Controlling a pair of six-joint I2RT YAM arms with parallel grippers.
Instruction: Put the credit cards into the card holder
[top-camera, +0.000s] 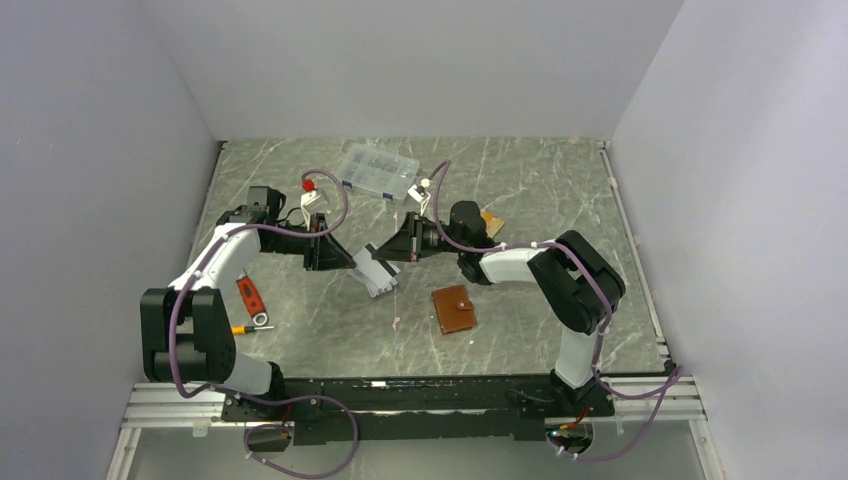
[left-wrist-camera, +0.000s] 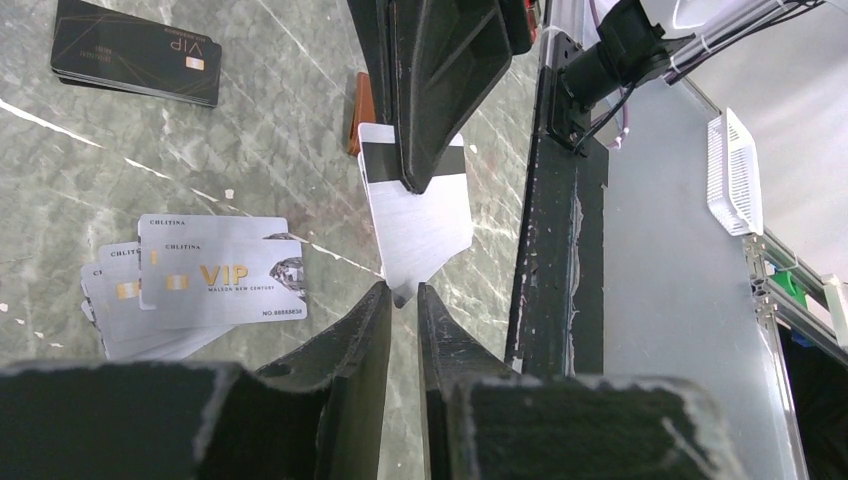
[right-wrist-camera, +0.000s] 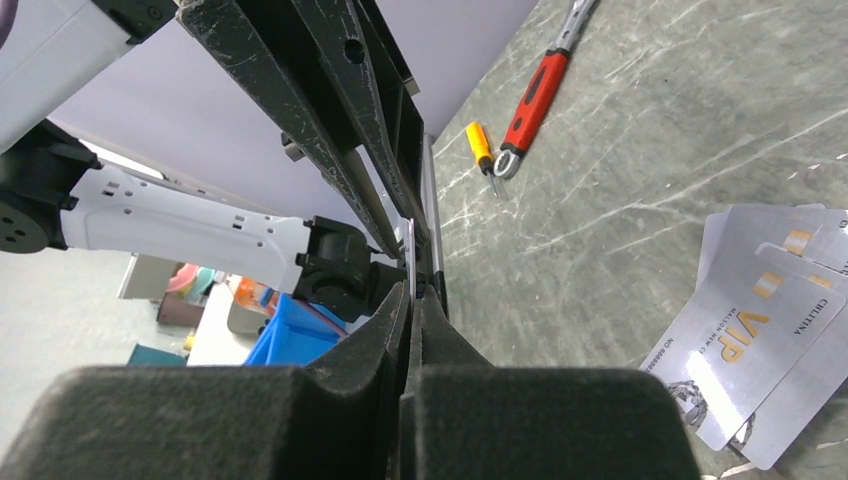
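My right gripper (top-camera: 382, 255) is shut on a thin white card with a dark stripe, seen edge-on in the right wrist view. My left gripper faces the card's lower corner, fingertips slightly apart, just left of the right gripper in the top view. Silver VIP cards (left-wrist-camera: 215, 270) lie fanned on the table below, and black VIP cards (left-wrist-camera: 135, 55) lie beside them in the left wrist view. A brown leather card holder (top-camera: 454, 310) lies on the table to the front right.
A clear compartment box (top-camera: 378, 170) sits at the back. A red-handled tool (top-camera: 250, 295) and yellow screwdriver (top-camera: 240, 329) lie at the left. The table's right part is mostly clear beyond the right arm.
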